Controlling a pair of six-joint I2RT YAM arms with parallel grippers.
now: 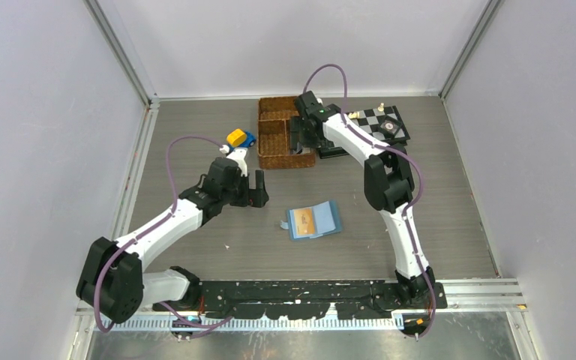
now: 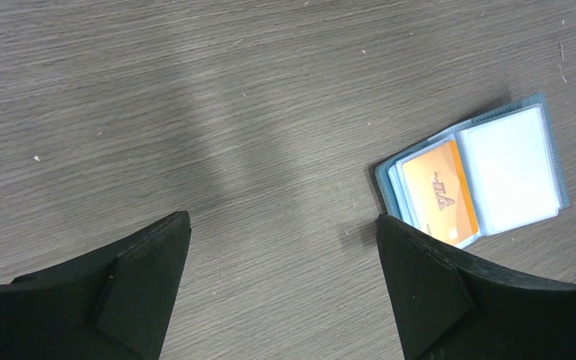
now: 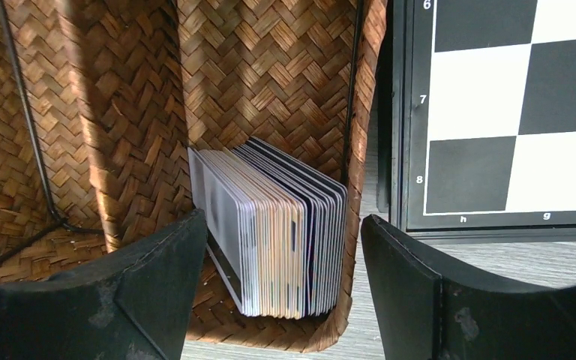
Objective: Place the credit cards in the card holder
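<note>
A stack of cards (image 3: 274, 232) leans in one compartment of the woven basket (image 3: 266, 67), with pale edges on the left and dark ones on the right. Above it my right gripper stands open, its fingers to either side of the stack and nothing gripped. On the table the blue card holder (image 1: 335, 225) lies spread out, an orange card (image 2: 442, 191) showing in its left half and a pale blank pocket (image 2: 511, 169) in its right. My left gripper (image 1: 259, 189) is open and empty, up and left of the holder.
To the basket's right lies a chessboard (image 3: 514, 112) with a few small pieces. A yellow and blue toy (image 1: 238, 138) stands left of the basket. Bare table surrounds the card holder.
</note>
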